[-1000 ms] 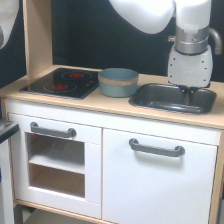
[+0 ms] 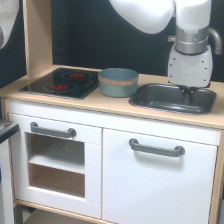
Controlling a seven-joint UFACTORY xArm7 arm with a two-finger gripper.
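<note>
A white robot arm point(image 2: 190, 22) comes down from the top right. Its gripper point(image 2: 187, 90) hangs over the sink, the dark fingertips small and hard to make out against the black basin. Whether the fingers are apart or together does not show. To the left, well clear of the gripper, a blue-green pot point(image 2: 117, 84) stands upright on the wooden counter between the stove and the sink.
A black stovetop point(image 2: 62, 83) with red burner rings fills the counter's left end. The dark sink point(image 2: 150, 97) lies at right. Below are an oven door point(image 2: 53, 132) with a grey handle and a white cabinet door point(image 2: 150, 185).
</note>
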